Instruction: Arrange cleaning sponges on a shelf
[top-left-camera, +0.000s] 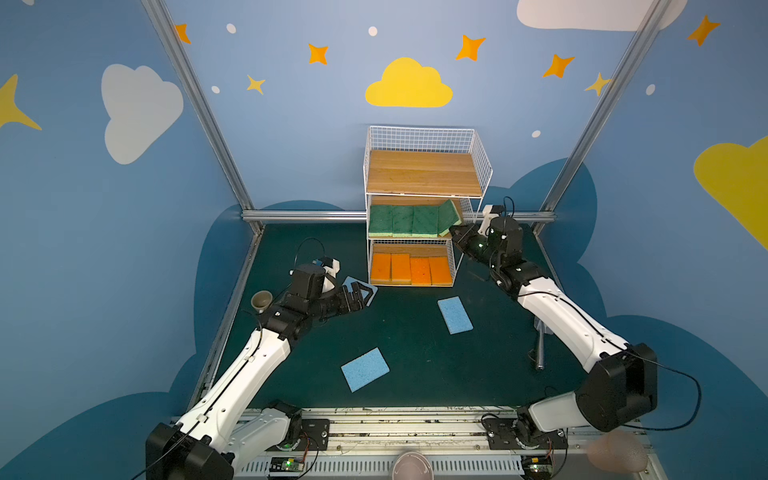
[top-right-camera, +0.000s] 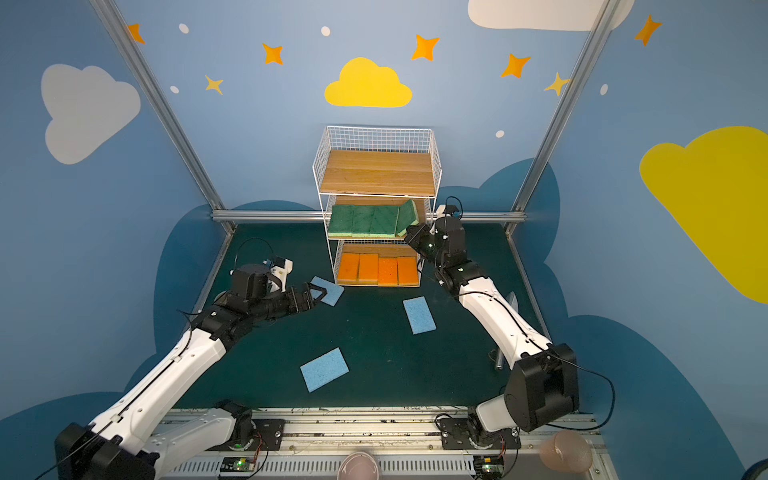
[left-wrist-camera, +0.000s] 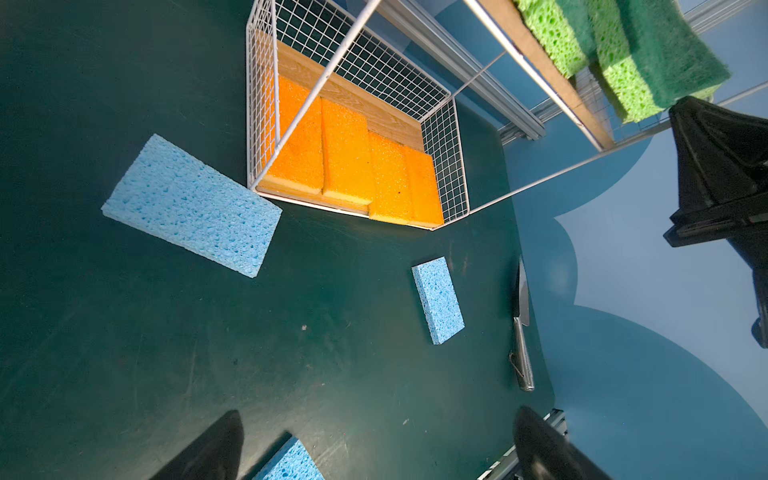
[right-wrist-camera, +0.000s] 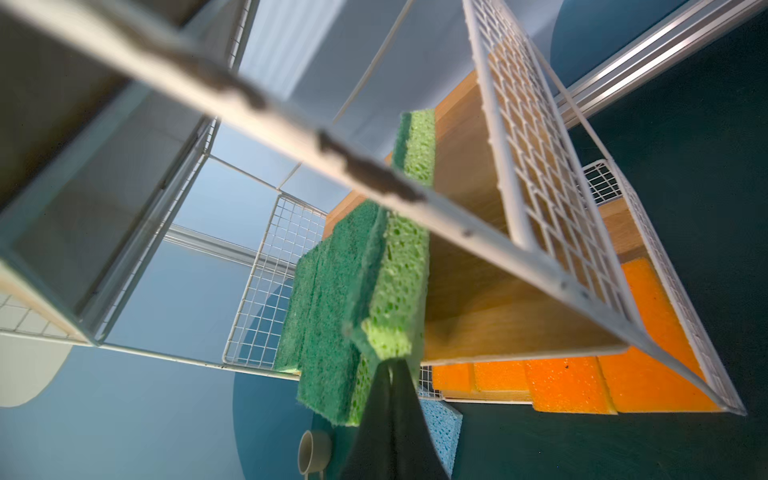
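A white wire shelf (top-left-camera: 424, 172) has orange sponges (top-left-camera: 401, 269) along the bottom tier and green sponges (top-left-camera: 403, 221) on the middle one, the rightmost (right-wrist-camera: 400, 288) tipped up against its neighbour. My right gripper is shut at that sponge's lower edge, no sponge seen between its fingers. My left gripper stands open over the floor left of the shelf, holding nothing. Blue sponges lie loose on the floor: one (left-wrist-camera: 192, 204) beside the shelf's left, one (left-wrist-camera: 437, 300) front right, one (top-left-camera: 365, 369) nearer the front.
The top tier (top-right-camera: 376, 169) is bare. A cup (top-left-camera: 261, 301) stands at the left wall. A long metal tool (left-wrist-camera: 521, 352), like a knife, lies along the right wall. The middle of the green floor is mostly clear.
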